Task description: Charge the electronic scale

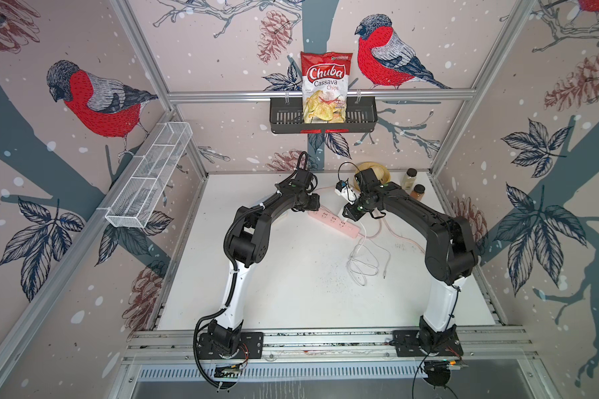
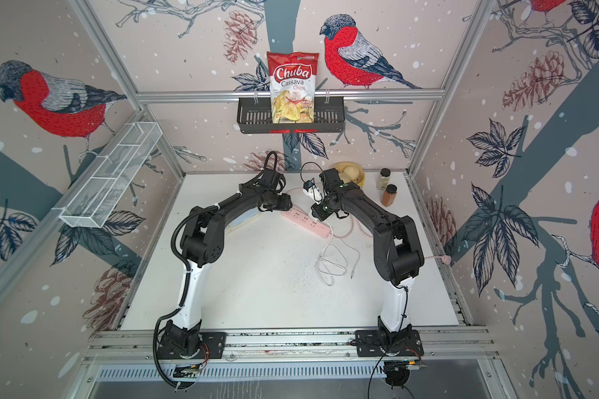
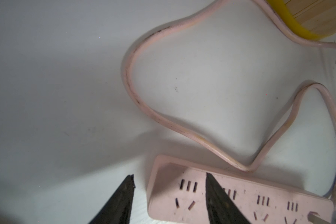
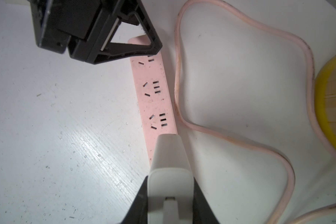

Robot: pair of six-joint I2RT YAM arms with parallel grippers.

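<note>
The pink power strip (image 4: pixel 149 85) lies diagonally at the table's middle back, with its sockets up. My left gripper hovers over its back-left end, with the socket face visible between the fingertips and nothing clearly held. My right gripper is shut on a white charger (image 4: pixel 169 153), above the strip's front-right end. A white cable (image 1: pixel 362 266) lies coiled in front of the strip. A pale blue flat object (image 2: pixel 243 219), possibly the scale, lies partly hidden under the left arm.
A yellow-rimmed basket (image 2: pixel 356 169) and two jars (image 2: pixel 389 195) stand at the back right. A pink cord (image 3: pixel 190 134) loops behind the strip. The front of the table between the arms (image 2: pixel 286 299) is mostly clear.
</note>
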